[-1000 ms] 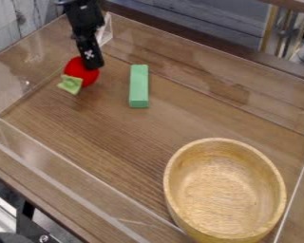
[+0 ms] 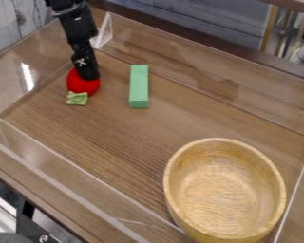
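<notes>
My gripper (image 2: 84, 66) is lowered over a red strawberry-like object (image 2: 83, 83) with a light green top, on the wooden table (image 2: 142, 142) at the upper left. Its dark fingers reach down to the red object's upper side; whether they hold it is unclear.
A green block (image 2: 138, 85) lies just right of the red object. A large yellow bowl (image 2: 224, 190) occupies the lower right. The middle and lower left of the table are clear.
My gripper has come down onto the red object, whose green top now points more toward the bottom of the view.
</notes>
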